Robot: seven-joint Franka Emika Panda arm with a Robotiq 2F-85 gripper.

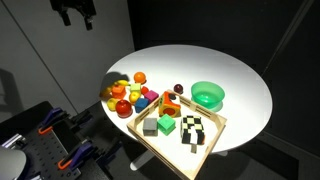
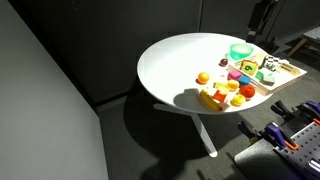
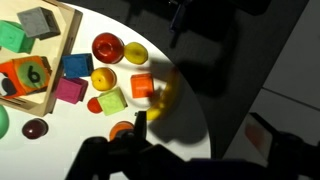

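Observation:
High at the left of the first exterior view my gripper [image 1: 77, 22] hangs open, well above the table and clear of everything on it. Its fingers also frame the bottom of the wrist view [image 3: 197, 125], far apart with only tabletop and floor visible between them. Under it, near the table edge, lie a shaded yellow banana [image 3: 168, 92], an orange cube [image 3: 142, 85], a red apple [image 3: 107, 47], a lemon [image 3: 136, 53] and a light green cube [image 3: 111, 100]. An orange [image 1: 140, 77] lies farther back.
A wooden tray [image 1: 140, 139] holds several blocks, among them a green one [image 1: 166, 124] and a checkered one [image 1: 192, 129]. Beside it stand a green bowl [image 1: 208, 95] and a dark plum [image 1: 178, 88]. The table's far side is bare.

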